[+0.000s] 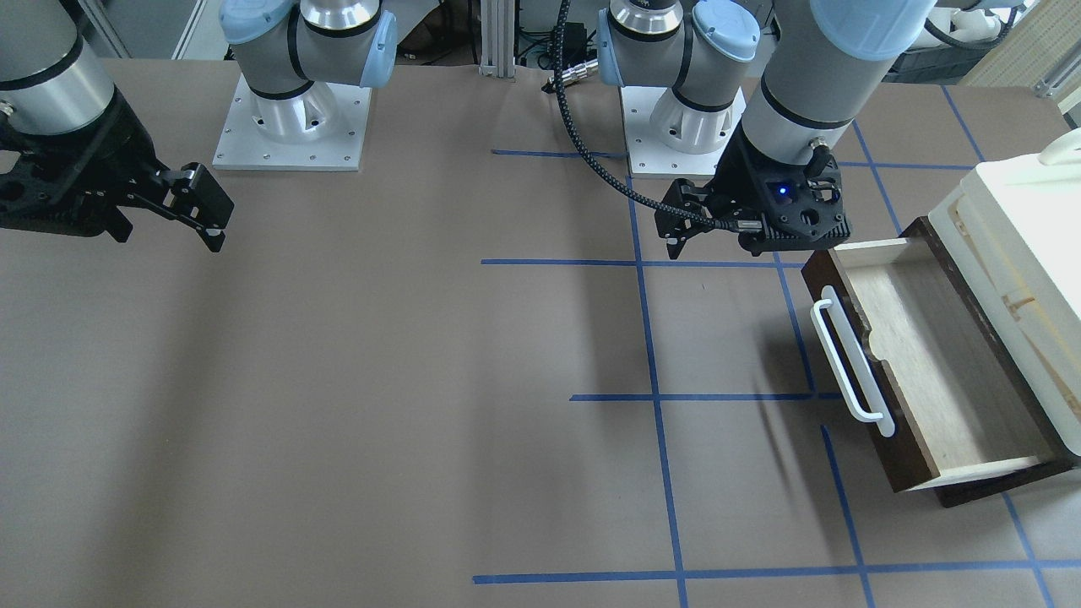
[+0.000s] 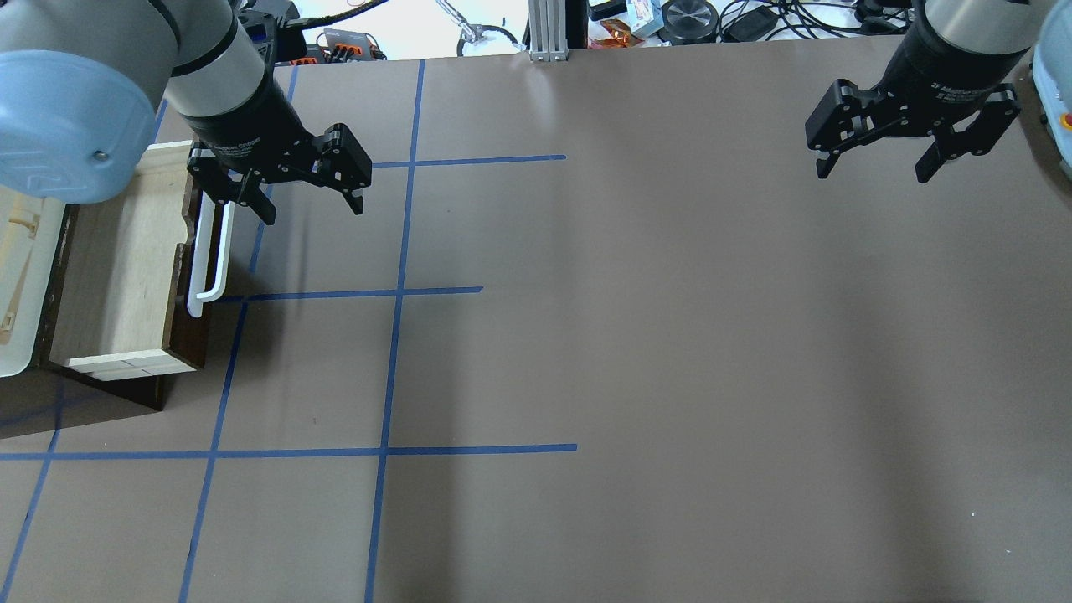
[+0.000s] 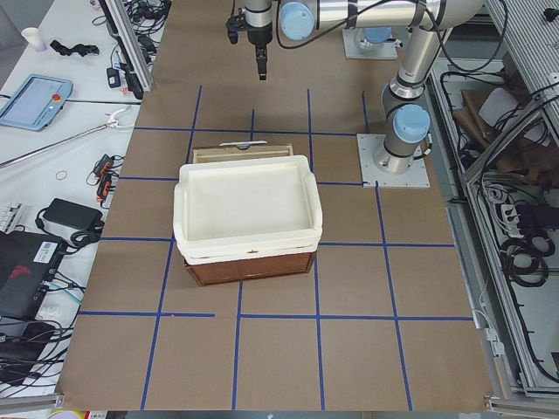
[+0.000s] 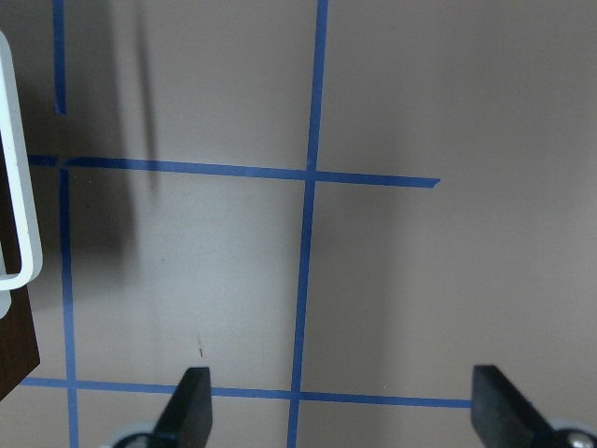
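A dark wooden box [image 1: 953,365] with a pale inner drawer and a white handle [image 1: 851,365] sits on the taped tabletop at the right in the front view. A white lid [image 3: 247,205] rests on it. My gripper [image 2: 311,206] hangs above the tabletop beside the box's handle end, its two fingers wide apart and nothing between them. In the wrist view the white handle [image 4: 28,233] shows at the left edge, outside the fingers.
A second arm's gripper [image 2: 874,166] hangs at the other side. The tabletop [image 2: 683,352] between them is clear. Cables and tools lie beyond the table's edges.
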